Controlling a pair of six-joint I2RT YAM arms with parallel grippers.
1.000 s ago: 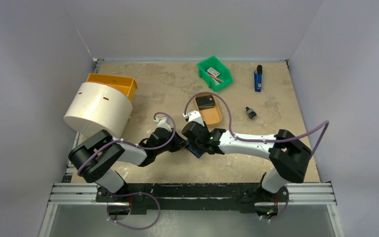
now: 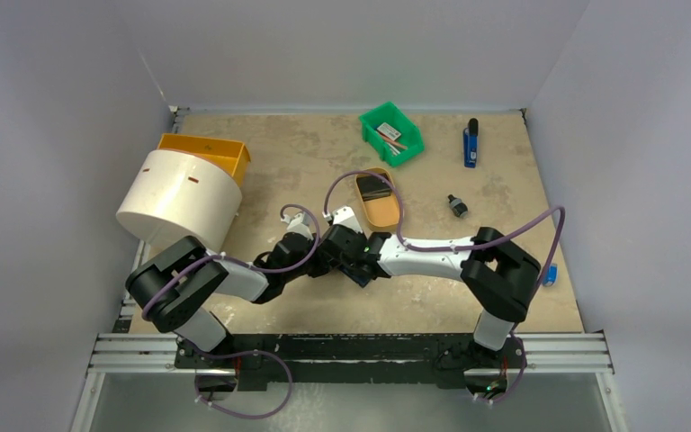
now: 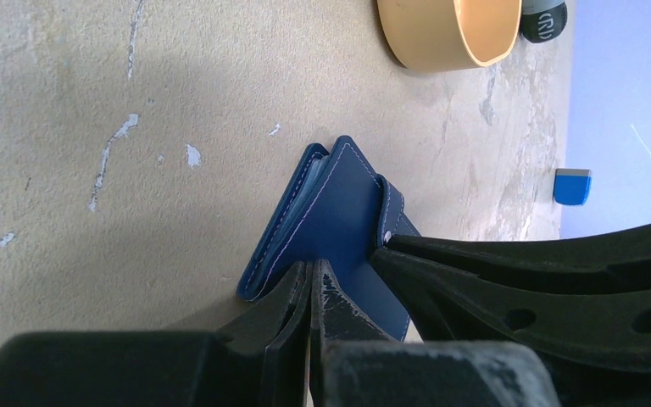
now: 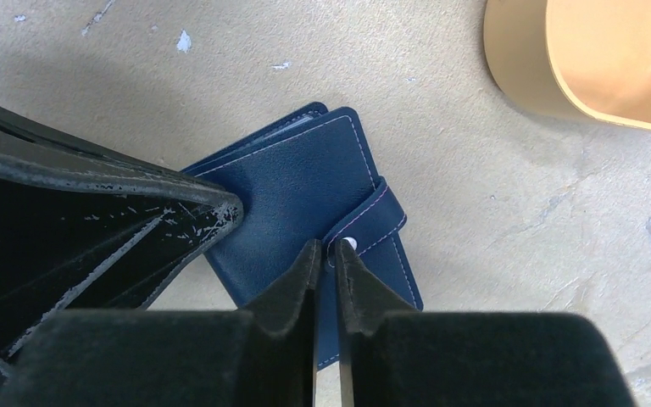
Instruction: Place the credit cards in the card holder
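The dark blue card holder (image 2: pixel 358 278) lies on the table, mostly covered by the arms from above. In the right wrist view its snap strap (image 4: pixel 371 219) crosses the cover, and a thin pale edge shows between its covers. My left gripper is shut above the lower left part of the card holder (image 3: pixel 336 199), with nothing visible between its fingers. My right gripper is at the strap's inner end by the white snap, its fingers a narrow gap apart. Whether they grip the strap is unclear. I cannot make out loose credit cards for certain.
A peach tray (image 2: pixel 383 214) holding dark flat items stands just behind the grippers. Further back is a green bin (image 2: pixel 411 147) with a white card-like piece inside.
My right arm has moved left, bringing its gripper closer to the left one over the card holder. The left arm and the objects look unmoved.
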